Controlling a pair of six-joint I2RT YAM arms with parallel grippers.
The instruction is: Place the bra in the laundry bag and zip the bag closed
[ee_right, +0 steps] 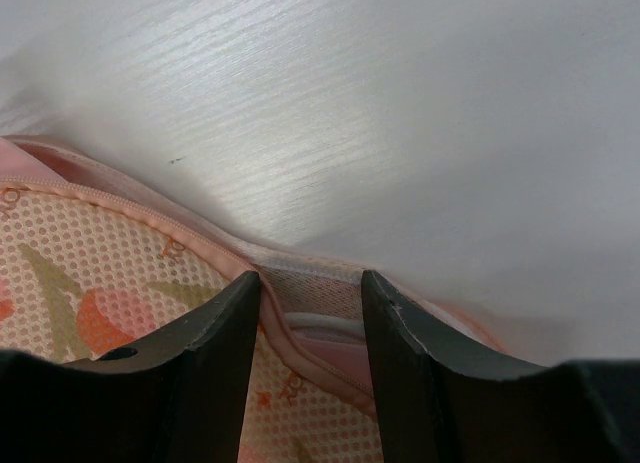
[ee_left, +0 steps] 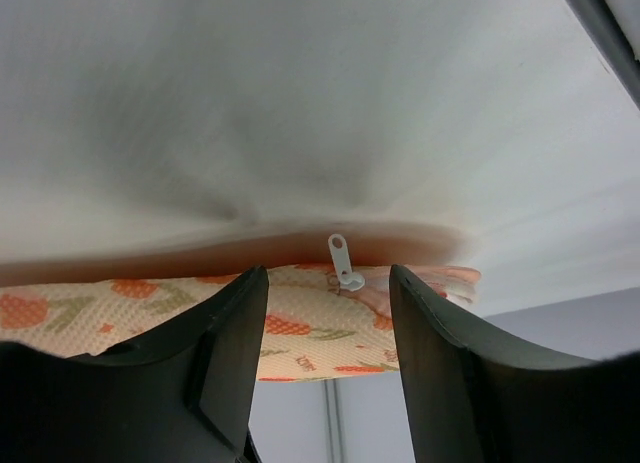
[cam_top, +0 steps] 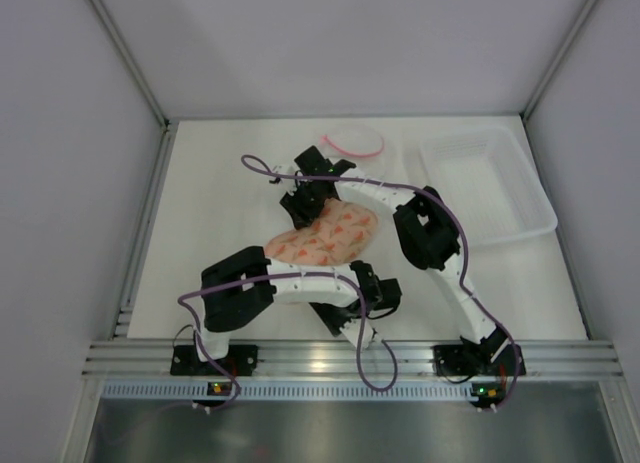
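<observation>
The peach, strawberry-print laundry bag (cam_top: 330,233) lies mid-table between my arms. In the left wrist view my left gripper is open at the bag's edge, with the white zipper pull (ee_left: 346,275) between and just beyond its fingertips. My right gripper is at the bag's far side, its fingertips on the zipped edge (ee_right: 200,241), shut on that fabric with a short span between the tips. The bra cannot be made out.
A white plastic bin (cam_top: 485,188) stands at the right. A pink-rimmed round object (cam_top: 352,141) lies at the back. The table's left part is clear.
</observation>
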